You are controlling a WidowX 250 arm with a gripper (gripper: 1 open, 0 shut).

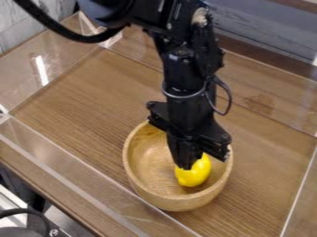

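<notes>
A round light wooden bowl [154,176] stands on the wooden table, and a yellow object [192,174] lies inside it. The black gripper [186,155] hangs down over the bowl, its tips just above the yellow object and partly hiding it. The fingertips are dark and small in this view; nothing can be seen held between them, and whether they touch the yellow object is unclear.
Bare wooden table [74,97] surrounds the bowl on the left, back and right. A raised back edge runs along the top right. At the lower left the table's edge shows, with dark cables beyond it.
</notes>
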